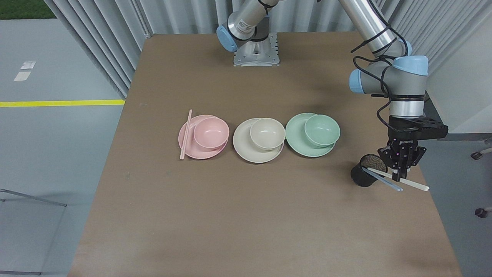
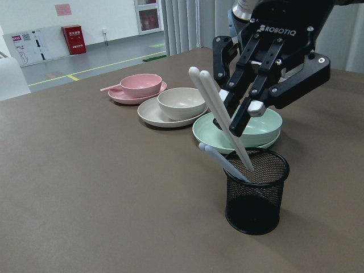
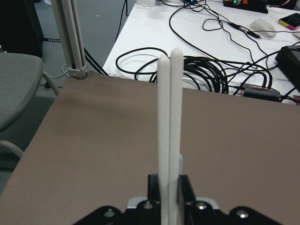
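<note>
My gripper (image 1: 399, 171) is shut on a pair of white chopsticks (image 2: 210, 94), seen upright between the fingers in the wrist view (image 3: 168, 117). It hangs at the right side, over a black mesh pen cup (image 2: 253, 202); in the left camera view the chopsticks slant down to the cup's mouth. Light blue chopsticks (image 1: 387, 183) lean in that cup.
A pink bowl (image 1: 211, 132) on its plate with pink chopsticks (image 1: 186, 134), a white bowl (image 1: 267, 133) on its plate and a green bowl (image 1: 321, 130) on its plate stand in a row. The front of the table (image 1: 258, 221) is clear.
</note>
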